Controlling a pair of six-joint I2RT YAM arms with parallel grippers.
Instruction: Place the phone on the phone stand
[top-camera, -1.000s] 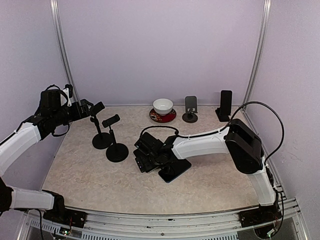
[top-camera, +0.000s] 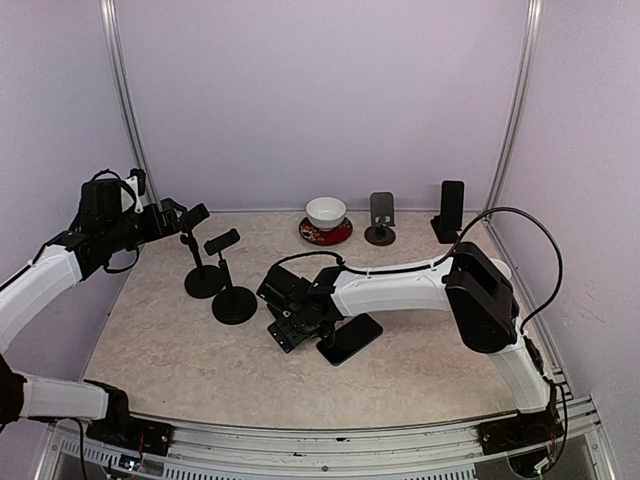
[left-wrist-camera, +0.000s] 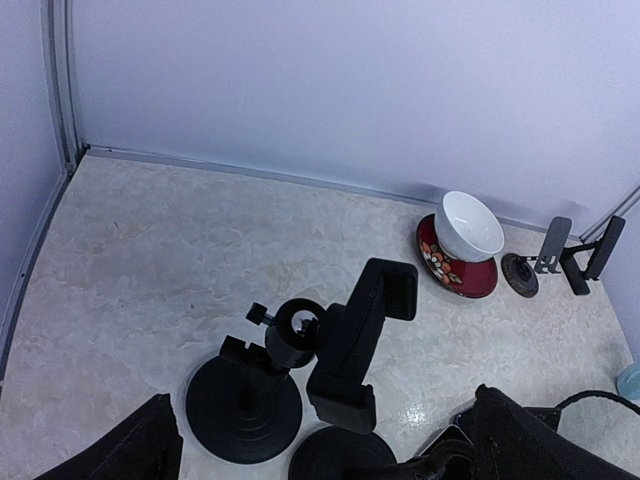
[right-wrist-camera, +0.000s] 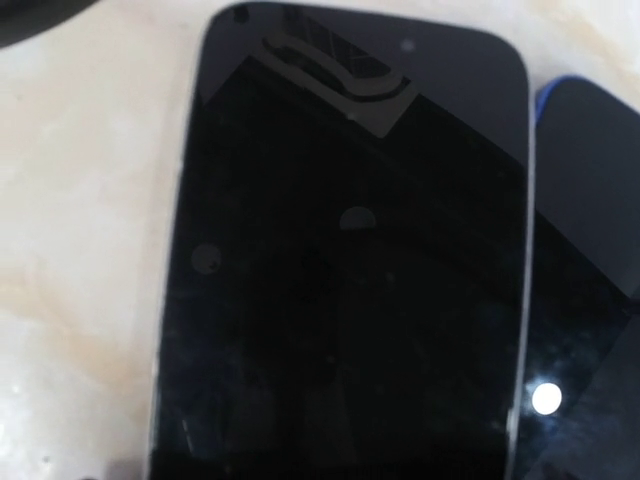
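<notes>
My right gripper (top-camera: 300, 330) hangs low over two dark phones lying on the table; the right wrist view shows one phone (right-wrist-camera: 340, 250) filling the middle, with a second, blue-edged phone (right-wrist-camera: 590, 180) beside it at right. Its fingers are hidden in that view. My left gripper (top-camera: 165, 220) is raised at the left, open, near two black round-based stands (top-camera: 233, 303), seen close in the left wrist view with a holder head (left-wrist-camera: 345, 350). Small phone stands (top-camera: 382, 207) stand at the back right.
A white bowl (top-camera: 325, 207) on a red plate (top-camera: 315, 235) is at the back centre. The front of the table (top-camera: 180, 370) is clear. Walls enclose both sides and the back.
My right gripper and arm have shifted slightly toward the front over the phones. The left arm and the objects look unchanged.
</notes>
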